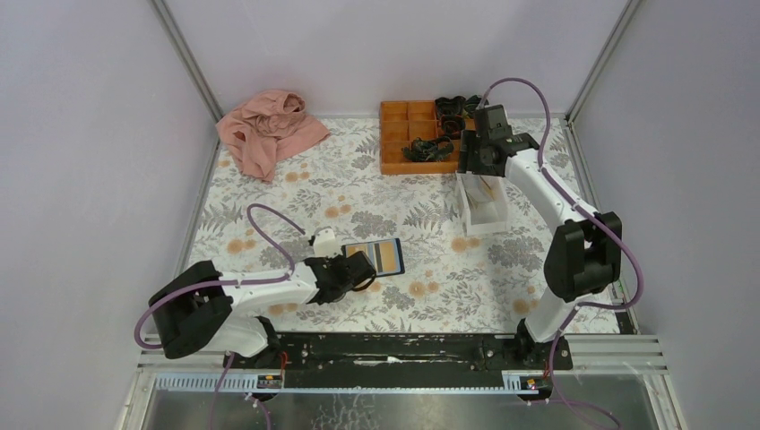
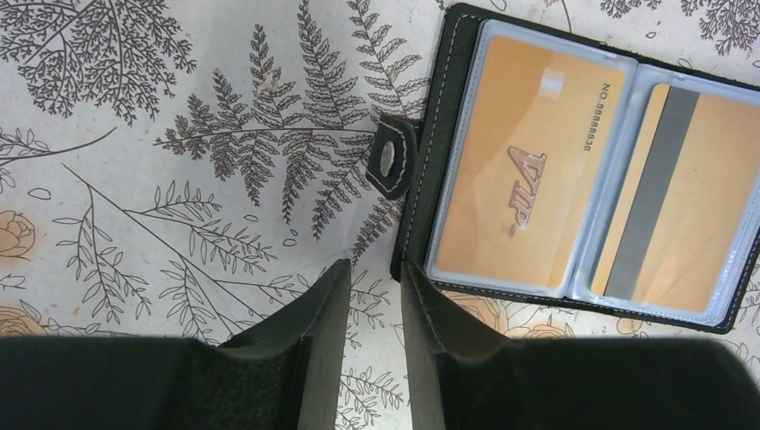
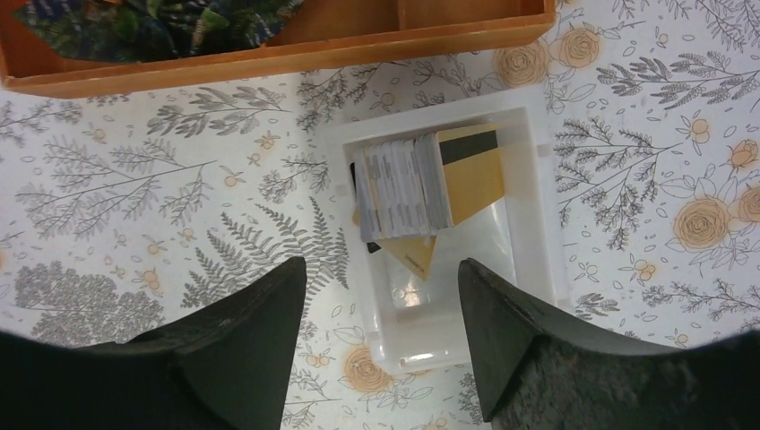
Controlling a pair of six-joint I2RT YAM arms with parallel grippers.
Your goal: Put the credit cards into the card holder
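Note:
The card holder (image 1: pixel 402 257) lies unfolded on the table, and in the left wrist view gold cards (image 2: pixel 529 161) show behind its clear sleeves. My left gripper is part open, its right fingertip by the holder's lower left corner and nothing seen between its fingers. In the right wrist view a stack of credit cards (image 3: pixel 394 190) stands at the far end of a white box (image 3: pixel 531 269), with a gold card leaning beside it and another lying low. Over the near part of that box my right gripper stands wide open and empty.
Behind the white box is an orange compartment tray (image 1: pixel 392 137) holding dark, green-patterned items (image 1: pixel 428 150). A pink cloth (image 1: pixel 273 134) lies at the back left. Bare tablecloth stretches between the holder and the box.

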